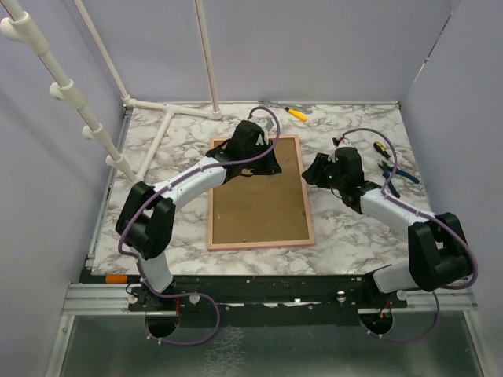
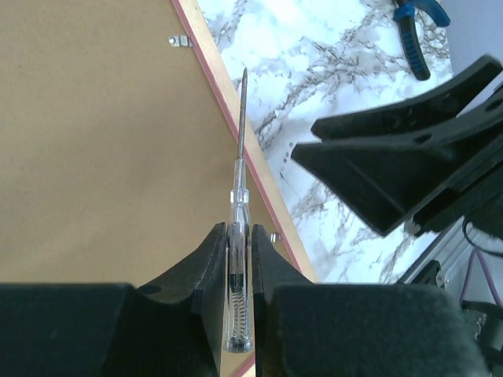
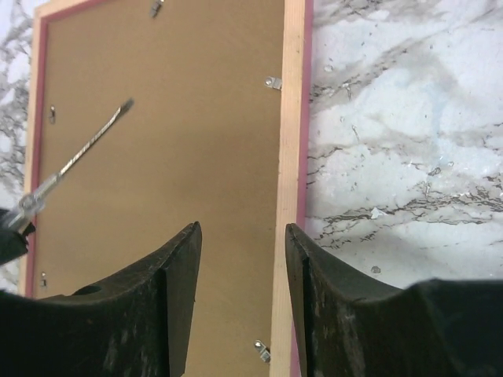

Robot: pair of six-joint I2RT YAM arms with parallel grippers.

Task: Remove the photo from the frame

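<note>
The wooden frame [image 1: 309, 228] lies back-side up, its brown backing board [image 1: 255, 212] held by small metal tabs, such as the tab [image 3: 273, 82] on the inner edge. My left gripper is shut on a clear-handled screwdriver [image 2: 240, 177] above the board, its thin shaft pointing forward. My right gripper is part open over the frame's right rail, with nothing visible between its fingers. Whether a photo lies under the board cannot be seen.
Pliers [image 1: 405, 173], a yellow-black screwdriver [image 1: 381, 151] and a yellow-handled tool [image 1: 296, 114] lie on the marble surface. White pipes [image 1: 161, 141] stand at the back left.
</note>
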